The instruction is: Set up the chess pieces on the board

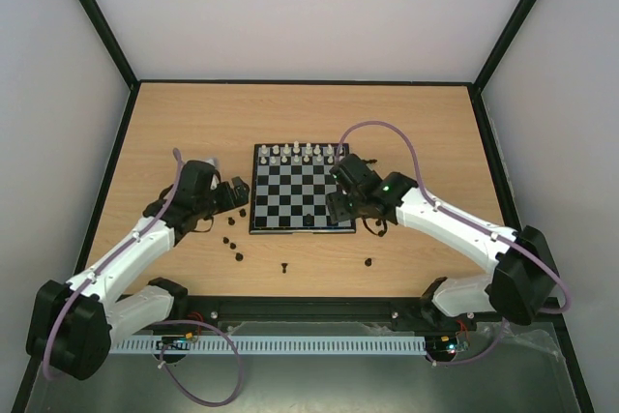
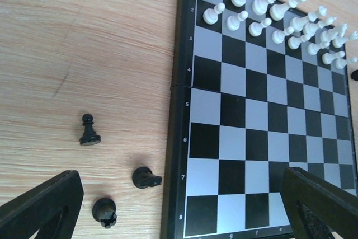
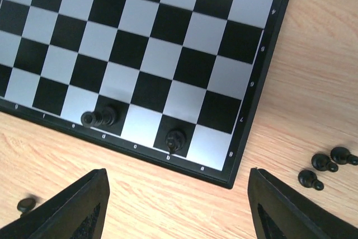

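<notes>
The chessboard (image 1: 252, 210) lies mid-table, with white pieces (image 2: 280, 10) filling its two far rows. Two black pieces stand on the near row in the right wrist view: one tall piece (image 3: 99, 117) and, two squares along, another (image 3: 175, 139). Left of the board, loose black pieces include a pawn (image 2: 88, 130), a piece standing upright near the board (image 2: 146, 178) and one with a notched top (image 2: 104, 211). My left gripper is open beside the board's left edge, empty. My right gripper hangs over the near right corner, its fingers apart and nothing between them.
Several black pieces (image 3: 323, 162) lie close together right of the board. Single black pieces rest near the table's front, one at centre (image 1: 284, 266) and one at right (image 1: 368, 262). Much of the wooden table (image 1: 213, 113) behind the board is bare.
</notes>
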